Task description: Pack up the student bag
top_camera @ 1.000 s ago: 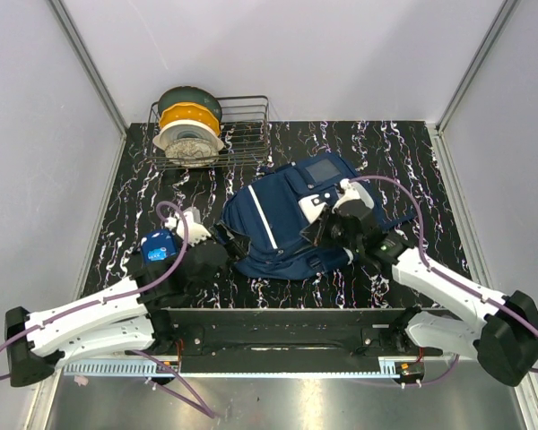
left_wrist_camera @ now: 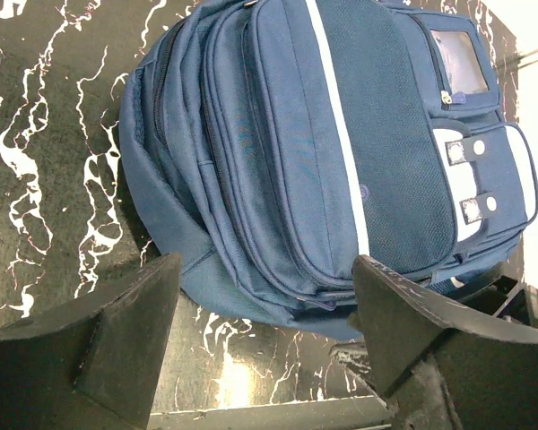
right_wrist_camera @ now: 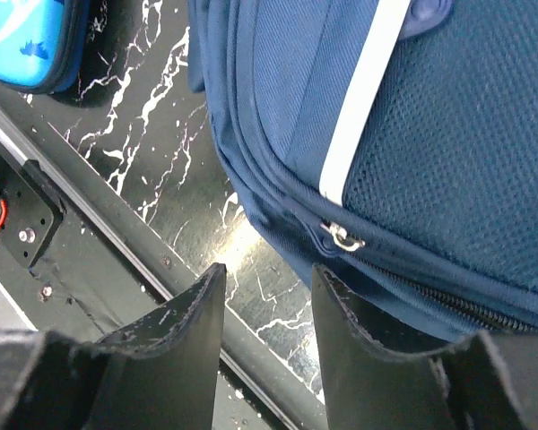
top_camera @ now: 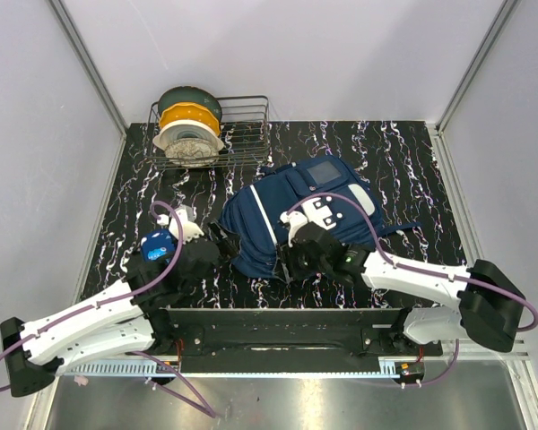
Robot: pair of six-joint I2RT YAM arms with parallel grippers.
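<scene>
A navy backpack [top_camera: 260, 206] lies flat on the black marbled counter, with a white stripe, zippers and snap straps. My left gripper hangs over its left end, fingers apart with nothing between them. My right gripper is at the bag's lower edge, fingers apart, just beside a zipper pull [right_wrist_camera: 341, 235] near the white stripe. A blue case [top_camera: 156, 245] lies at the left, partly behind my left arm, and shows in the right wrist view's upper corner.
A wire rack [top_camera: 247, 134] with several plates stands at the back left. Bare counter [top_camera: 403, 161] lies at the back right. The counter's front edge and metal rail [right_wrist_camera: 99, 233] run close below both grippers.
My right gripper has moved left and down along the backpack's lower edge, toward the zipper pull. My left gripper has shifted slightly left; the backpack looks about the same.
</scene>
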